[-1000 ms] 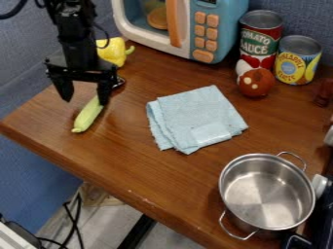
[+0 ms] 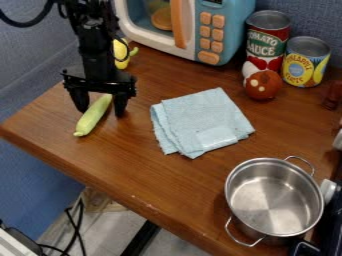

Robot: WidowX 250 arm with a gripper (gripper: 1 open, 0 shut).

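My black gripper [image 2: 99, 97] hangs at the left part of the wooden table, low over a pale yellow-green corn cob [image 2: 90, 118], with one finger on each side of the cob's upper end. The fingers are apart; whether they touch the cob is hard to tell. The cob lies slanted on the table, its top partly hidden by the gripper.
A folded blue cloth [image 2: 201, 122] lies mid-table, a steel pot [image 2: 271, 198] at the front right. A toy microwave [image 2: 173, 25], tomato sauce can [image 2: 267, 40], second can [image 2: 306, 62], tomato [image 2: 262, 85] and yellow object [image 2: 122, 55] stand at the back.
The gripper has shifted right and slightly down, coming over the cob's upper end from a position more to its left. The other things have not visibly moved.
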